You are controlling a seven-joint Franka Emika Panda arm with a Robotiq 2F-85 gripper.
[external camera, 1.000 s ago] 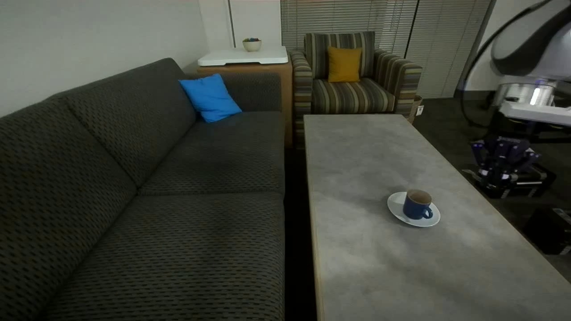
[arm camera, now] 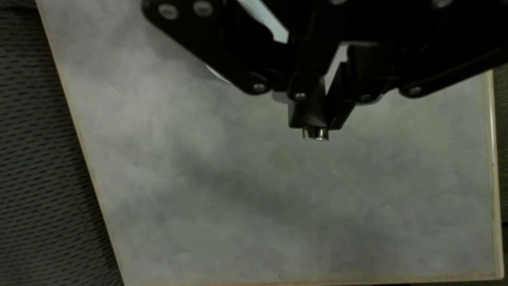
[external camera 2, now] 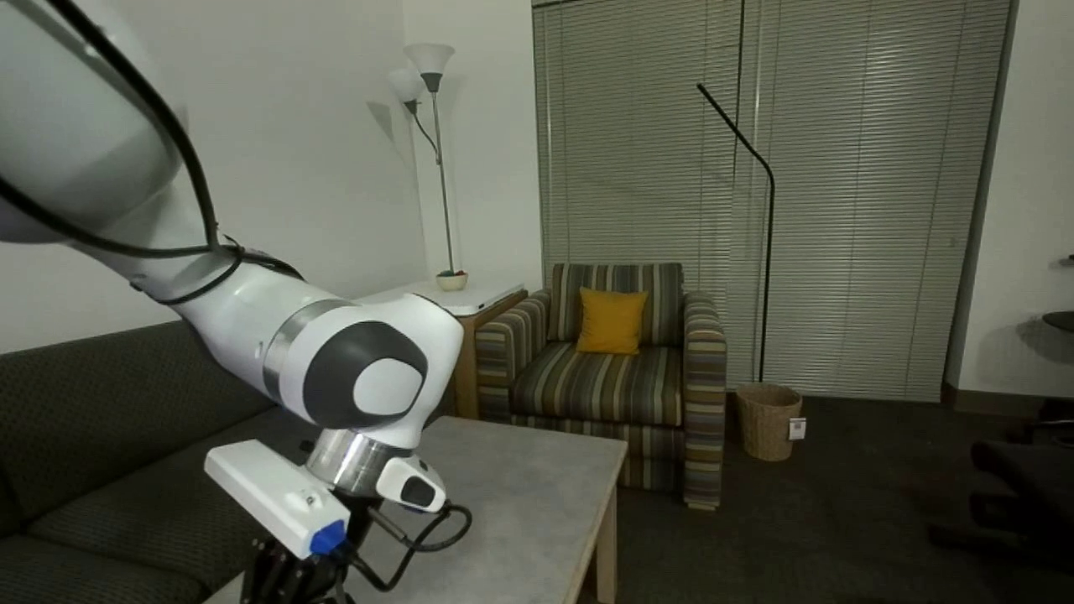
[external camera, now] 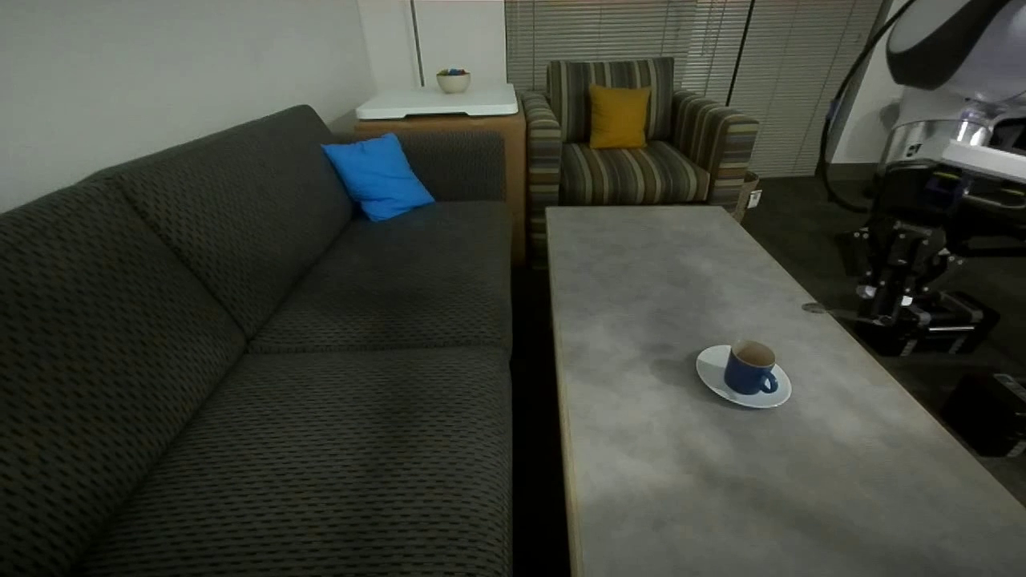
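My gripper (external camera: 885,306) is at the table's right side, shut on a thin metal utensil that looks like a spoon (external camera: 813,308). Its rounded end points left, over the table's edge. From the wrist, a short shiny end of the spoon (arm camera: 316,133) sticks out between the fingertips, the rest hidden by the gripper. A blue cup (external camera: 749,369) with a brown inside stands upright on a white saucer (external camera: 712,369), left of and nearer the camera than the spoon. Only a sliver of white, probably the saucer, shows behind the fingers in the wrist view.
The grey table (external camera: 654,279) is otherwise bare. A dark sofa (external camera: 385,413) with a blue pillow (external camera: 380,177) runs along its left side. A striped armchair (external camera: 630,173) stands beyond the far end, and a white-topped side table (external camera: 409,102) holds a small bowl (external camera: 453,83).
The spoon's end has shifted left, further over the table, and the gripper has turned and moved slightly left. Cup and saucer have stayed put.
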